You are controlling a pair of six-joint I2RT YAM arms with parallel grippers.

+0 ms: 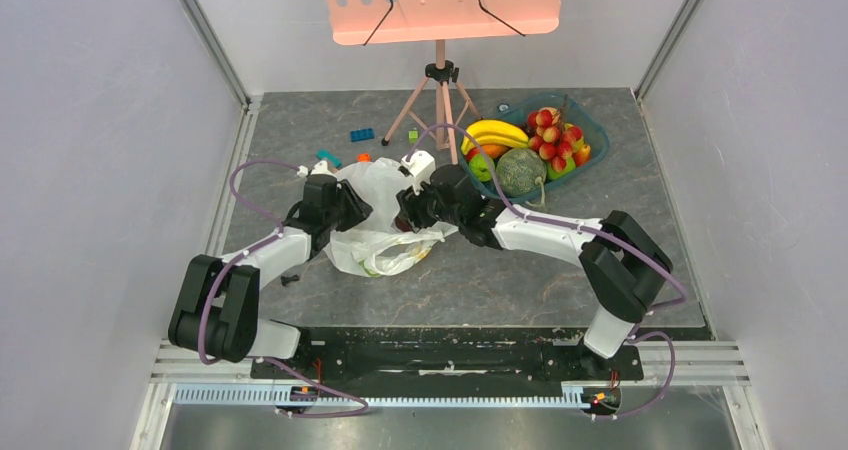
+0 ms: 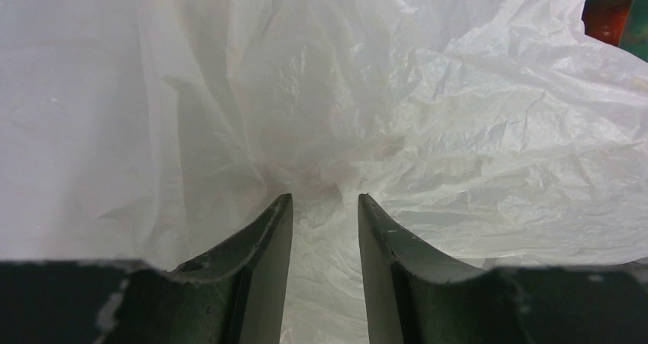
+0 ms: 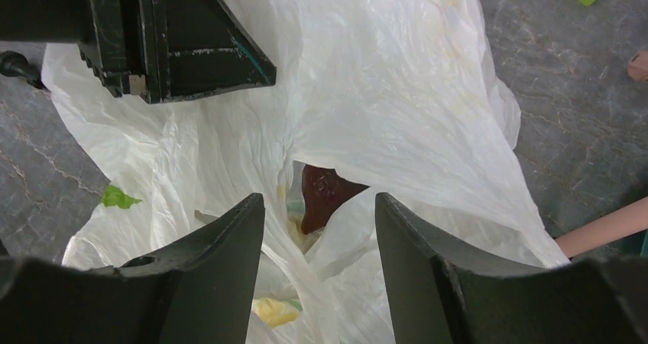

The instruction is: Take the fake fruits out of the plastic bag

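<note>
The crumpled white plastic bag (image 1: pixel 375 255) lies mid-table. My left gripper is at its left part, fingertips slightly parted against white film; whether film is between them is unclear. My right gripper is over the bag with fingers apart. Beyond its fingertips a dark red fake fruit (image 3: pixel 325 191) shows through an opening in the bag, and a yellow shape (image 3: pixel 275 310) shows lower down, partly covered by plastic.
A blue basket (image 1: pixel 595 135) of fruits stands at back right. A pink tripod stand (image 1: pixel 447 110) rises behind the bag. Small blocks, including a blue one (image 1: pixel 362 135), lie behind it. The front right of the table is clear.
</note>
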